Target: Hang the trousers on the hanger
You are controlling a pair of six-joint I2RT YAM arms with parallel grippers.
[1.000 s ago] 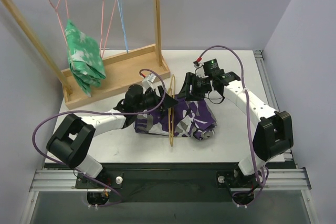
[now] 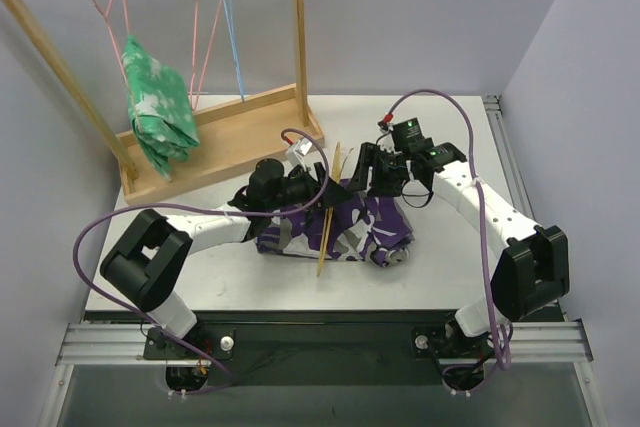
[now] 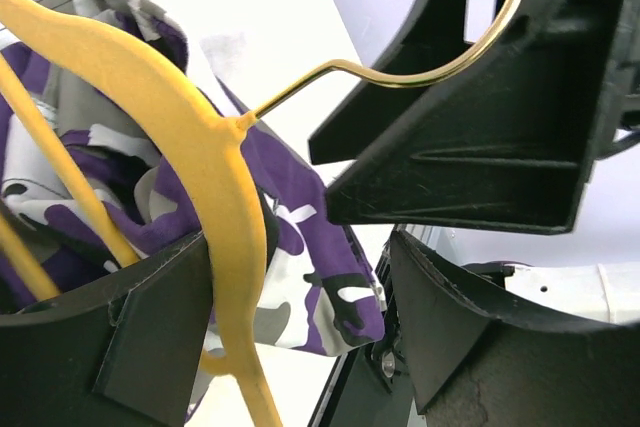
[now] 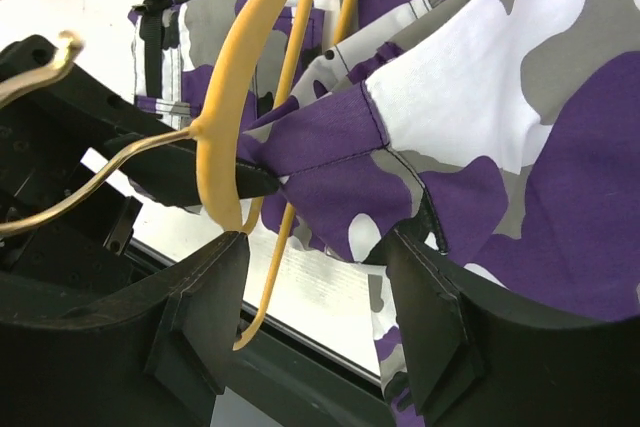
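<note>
Camouflage trousers in purple, grey and white [image 2: 385, 232] lie bunched on the table. Across them stretches a yellow hanger [image 2: 327, 232], slanting slightly in the top view. My left gripper is part open around the hanger's curved bar [image 3: 235, 227], which runs nearer its left finger. Just to the right, my right gripper stands part open over the trousers [image 4: 345, 172], with no cloth visibly pinched. In the right wrist view, a black left-gripper finger [image 4: 255, 181] passes behind the hanger [image 4: 222, 127]. How the cloth lies around the hanger is partly hidden.
A wooden rack [image 2: 302, 27] at the back left carries pink and blue hangers, with a green garment [image 2: 160, 107] on one. The two grippers are very close together. Bare table [image 2: 455, 267] shows at the right and front.
The left gripper has shifted right, and the hanger now slants instead of standing nearly straight in the top view. After moving left, my right gripper has come back right. The green garment sways.
</note>
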